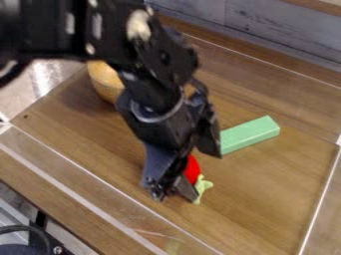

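The black gripper hangs low at the middle of the camera view, its fingers down over a red object with a pale green tip, likely a toy vegetable, which is mostly hidden behind it. The gripper is open; whether its fingers touch the red object cannot be told. A green block lies on the wooden surface to the right, behind the gripper.
A round tan object sits at the back left, partly hidden by the arm. The wooden surface is otherwise clear at the right. Raised edges run along the front left, back and right.
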